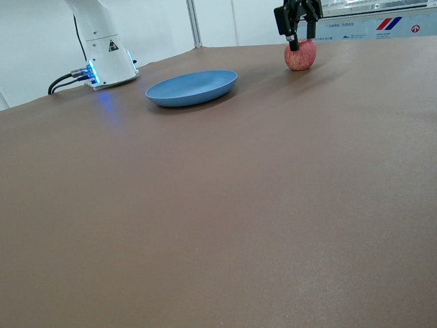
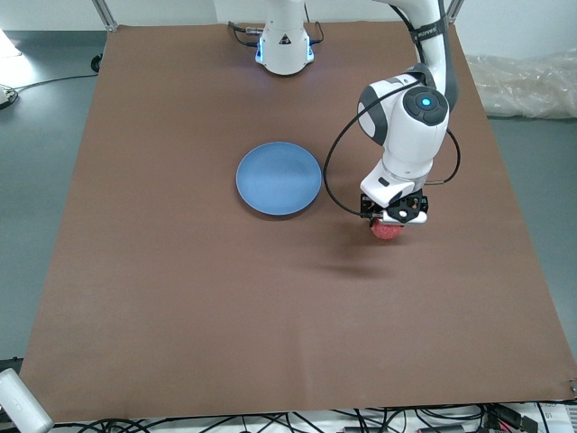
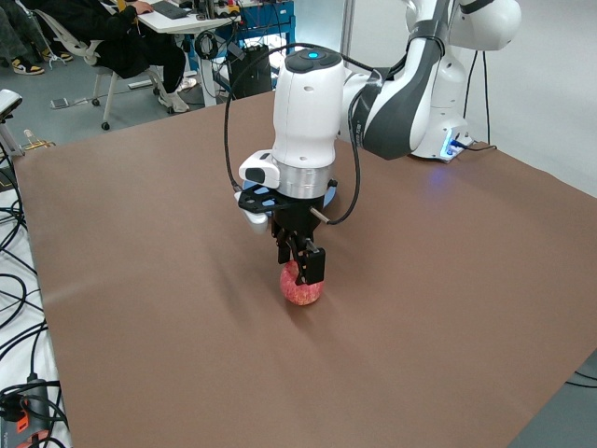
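A red apple [image 2: 387, 231] rests on the brown table, directly under my gripper [image 3: 300, 271]. In the top view the apple [image 1: 300, 59] is at the back right, with the black fingers of my gripper [image 1: 302, 37] coming down over its upper part, spread apart; whether they touch it I cannot tell. In the right view one finger covers part of the apple [image 3: 295, 293]. A blue plate [image 2: 278, 178] lies empty on the table, left of the apple in the left view.
The white robot base [image 2: 284, 45] with cables stands at the back of the table [image 2: 225, 307]. The front and left of the tabletop are clear. Cables run along the table's edge outside it.
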